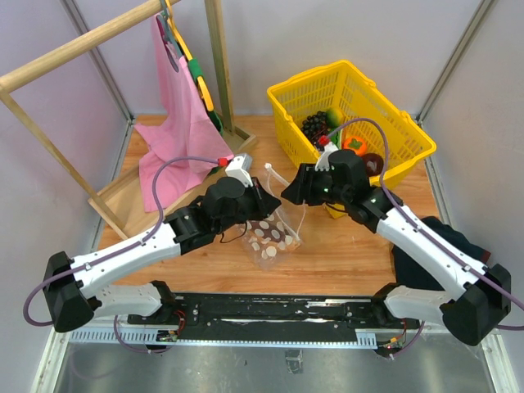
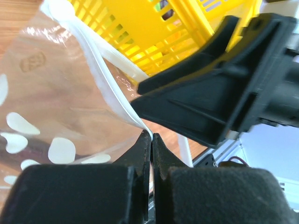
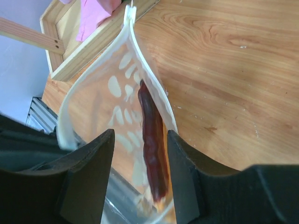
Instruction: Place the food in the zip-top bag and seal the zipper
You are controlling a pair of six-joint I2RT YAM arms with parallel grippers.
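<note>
The clear zip top bag (image 1: 266,239) with white dots hangs at my left gripper (image 1: 277,203), its body toward the table's front. In the left wrist view, the fingers of that gripper are shut with the bag's white rim running into their tips. My right gripper (image 1: 293,194) is close by on the right. Its fingers stand apart in the right wrist view, the right fingertip (image 3: 172,140) at the bag's rim and the other in front of its open mouth. Down inside the bag shows a long dark red item (image 3: 152,135) with something orange beside it.
A yellow basket (image 1: 393,139) with grapes, an orange pepper (image 1: 355,145) and other produce stands behind the right arm. A wooden rack with a pink cloth (image 1: 182,123) is at back left. A black cloth lies front right.
</note>
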